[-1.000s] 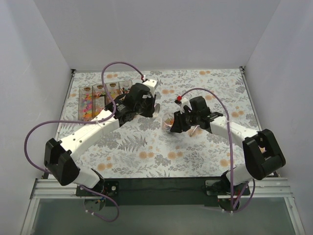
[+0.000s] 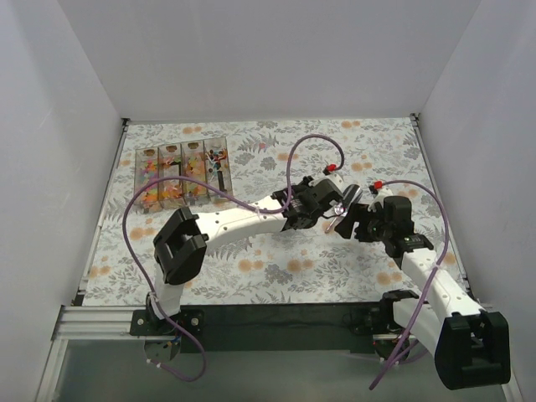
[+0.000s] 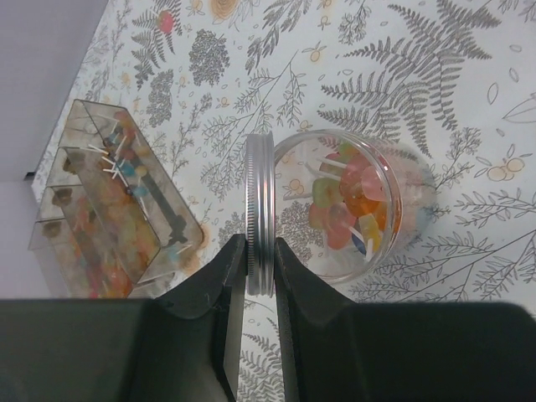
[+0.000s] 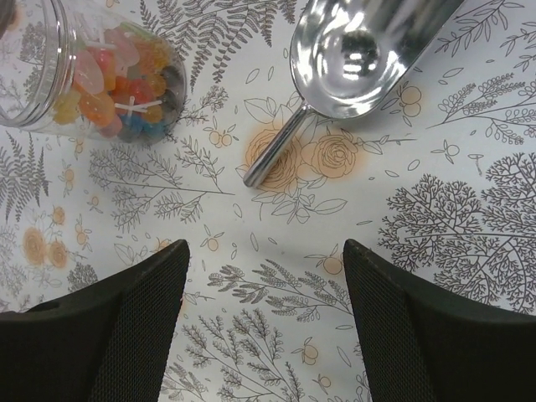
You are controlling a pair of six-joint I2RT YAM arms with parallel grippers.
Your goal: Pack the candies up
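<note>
A glass jar of wrapped lollipops and gummy candies (image 3: 352,201) (image 4: 121,88) stands upright on the patterned mat, largely hidden by the left arm in the top view. Just above its mouth, my left gripper is shut on the silver metal lid (image 3: 260,167), held on edge. My right gripper stands open over bare mat, right of the jar in the top view, with a steel scoop (image 4: 335,84) lying beyond its fingers.
A clear tray with several compartments of candies (image 2: 172,157) (image 3: 126,218) sits at the back left. The front and back right of the mat have free room.
My left gripper has moved right with the lid, over the jar toward the scoop. My right gripper has moved back to the right, away from the jar.
</note>
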